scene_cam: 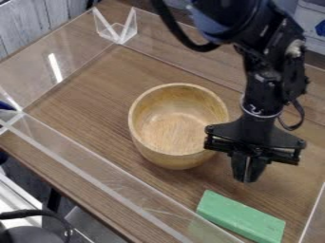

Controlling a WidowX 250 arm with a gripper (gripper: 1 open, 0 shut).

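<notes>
My black gripper [248, 167] hangs from the arm at the right of the camera view, low over the wooden table [89, 95]. It is shut, with nothing visible between its fingers. It is just right of a round tan bowl [166, 116] and above a green block [241, 216] lying near the front edge.
A clear angular piece [116, 26] stands at the back left. Clear strips run along the front and left of the table, with cables beyond the lower-left edge. The left and back of the wooden surface are mostly free.
</notes>
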